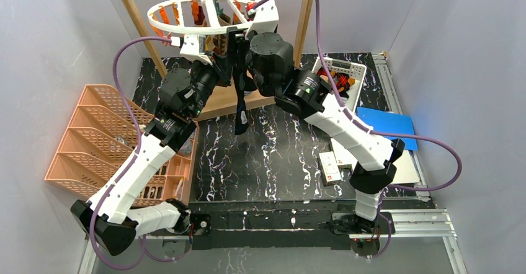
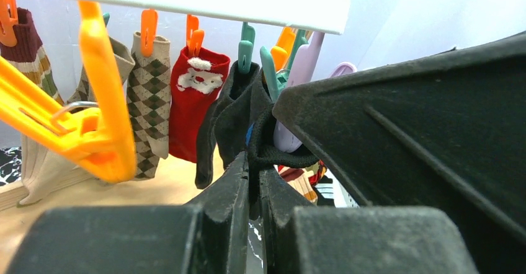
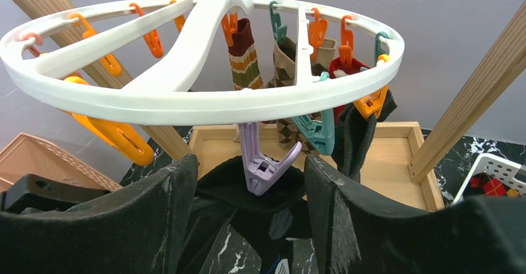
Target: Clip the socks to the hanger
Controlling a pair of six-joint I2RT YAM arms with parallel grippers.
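Note:
A black sock [image 3: 248, 193] hangs below the near rim of the white round hanger [image 3: 211, 105], its mouth spread at a purple clip [image 3: 260, 162]. My left gripper is shut on the sock's edge. In the left wrist view, the lower end of the purple clip stands in the sock's mouth; whether it pinches the fabric I cannot tell. My right gripper is part open, its fingers [image 3: 335, 206] on either side of the clip with gaps to it. From above, both fingertips are largely hidden, and the sock's toe [image 1: 241, 122] dangles below them.
Other socks, including a red one [image 2: 197, 94] and an argyle one [image 2: 149, 94], hang from clips farther round. Empty orange clips [image 3: 111, 134] line the left rim. A white basket [image 1: 353, 69] holds colourful items at right. Wooden posts [image 3: 477, 88] flank the hanger.

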